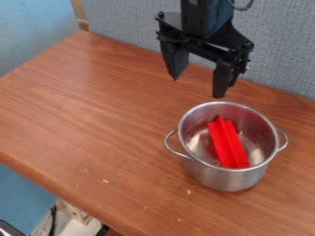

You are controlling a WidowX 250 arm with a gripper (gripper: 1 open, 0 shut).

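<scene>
A steel pot point(252, 175) with two side handles sits on the wooden table at the right. Inside it lies a red bar-shaped object point(226, 140), made of one or more long pieces. Above and behind the pot, my black gripper point(197, 74) is raised with its two fingers spread apart and nothing visible between them.
The wooden table point(87, 120) is bare to the left of the pot. A grey padded wall point(123, 23) runs along the back, and the table's left edge drops to a blue surface.
</scene>
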